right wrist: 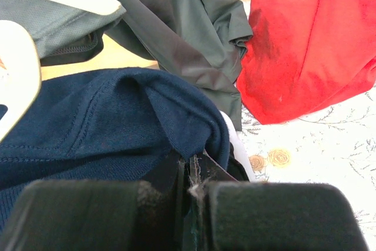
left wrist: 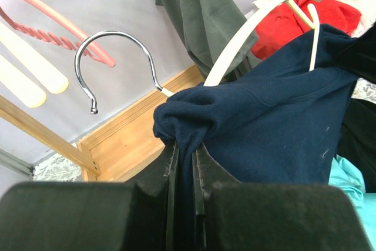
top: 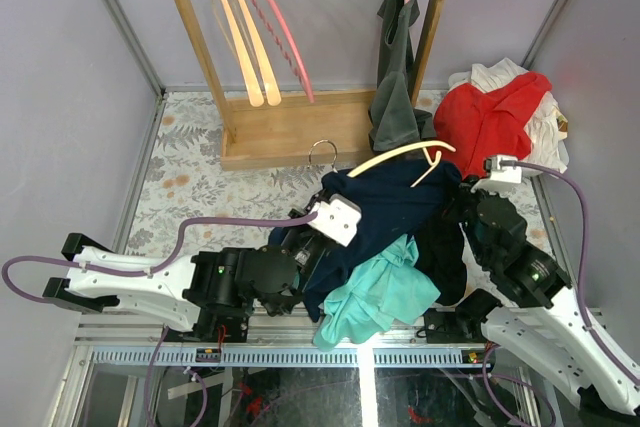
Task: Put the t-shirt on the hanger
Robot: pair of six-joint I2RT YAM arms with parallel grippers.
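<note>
A navy t-shirt [top: 390, 205] is stretched between my two grippers, with a cream hanger [left wrist: 247, 27] partly inside it. The hanger's metal hook [left wrist: 111, 33] comes out by the collar and the left end of its bar is inside the shirt, while its right arm sticks out bare above the cloth. In the left wrist view, my left gripper is shut on bunched shirt fabric just below the hook. My right gripper is shut on a thin fold at the shirt's right side. The hanger's right tip [right wrist: 97, 1] lies outside the fabric.
Behind stands a wooden rack [top: 300, 137] with cream hangers [top: 250, 42], a pink hanger [top: 285, 32] and a grey garment [top: 395, 77]. Red cloth [top: 490, 127] lies at the right. Teal cloth [top: 375, 292] and black cloth [top: 442, 257] lie beneath the shirt.
</note>
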